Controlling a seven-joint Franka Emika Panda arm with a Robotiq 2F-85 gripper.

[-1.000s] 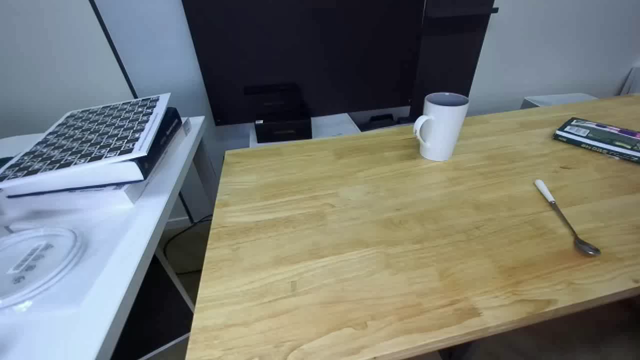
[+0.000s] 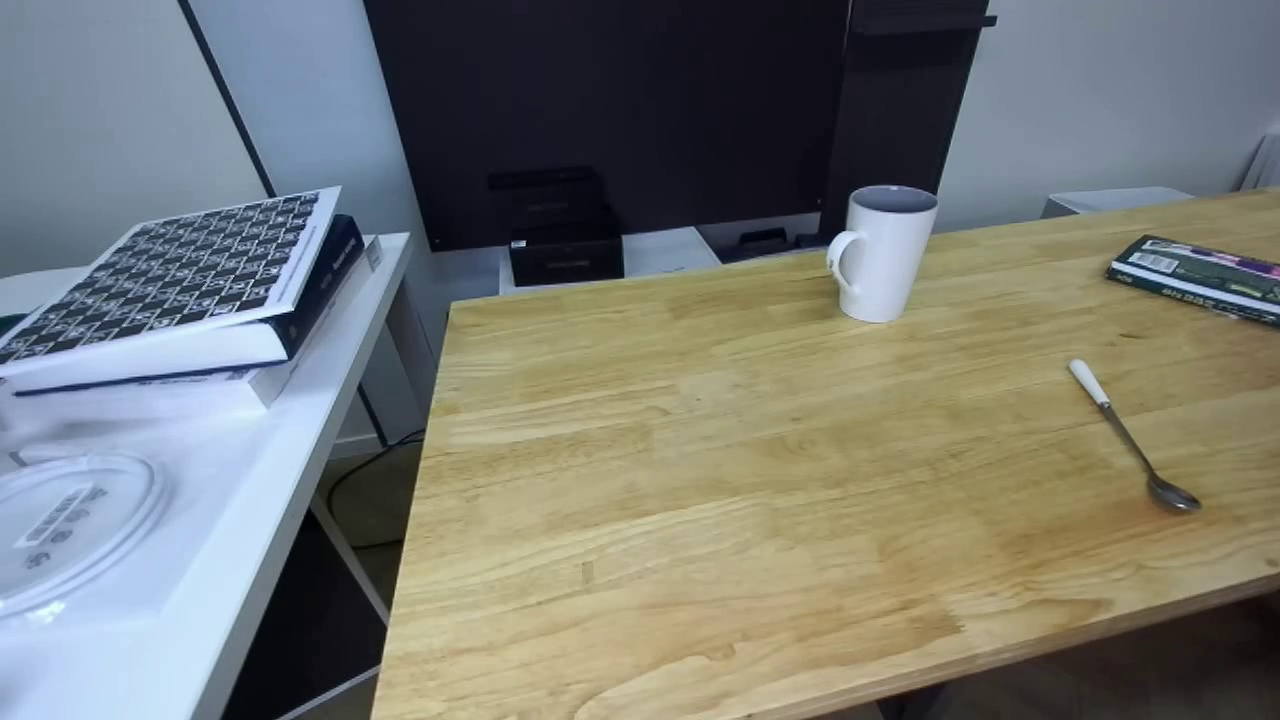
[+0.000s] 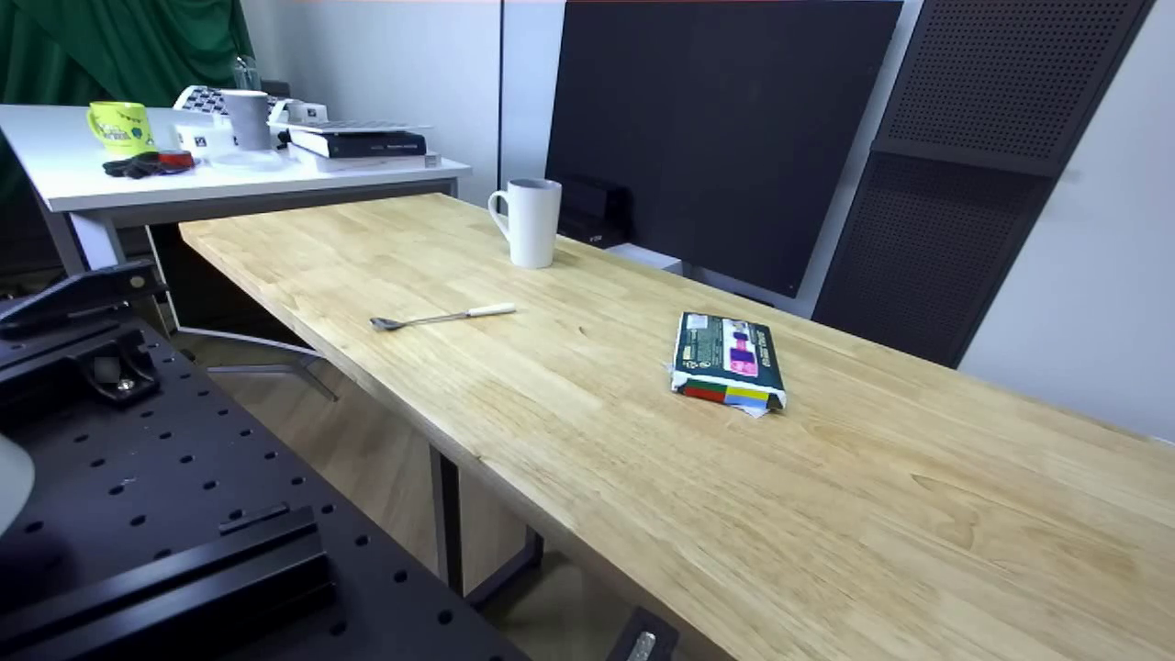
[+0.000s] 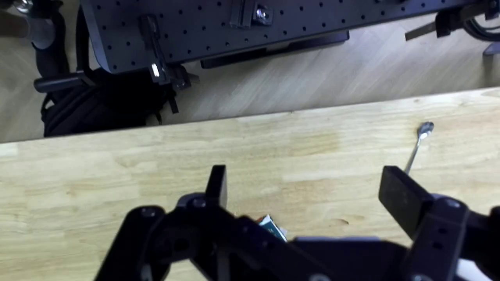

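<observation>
My gripper shows in the wrist view, its fingers wide apart and nothing between them; it is open, above the wooden table. A spoon [image 2: 1129,440] with a white handle lies on the table, its bowl toward the edge. In the wrist view the spoon [image 4: 417,143] passes partly behind the right finger. Toward the table's back edge stands a white mug [image 3: 534,225], upright, grey inside. A dark green box [image 3: 727,358] lies flat on the wood; only a corner of the box [image 4: 272,227] shows past the gripper body.
The wooden table [image 2: 672,480] is mostly bare. Across a gap, a white table [image 3: 121,196] bears books [image 2: 180,282], a yellow-green mug [image 3: 121,128] and other items. A black perforated board [image 4: 300,14] runs along the table's other side, with floor between.
</observation>
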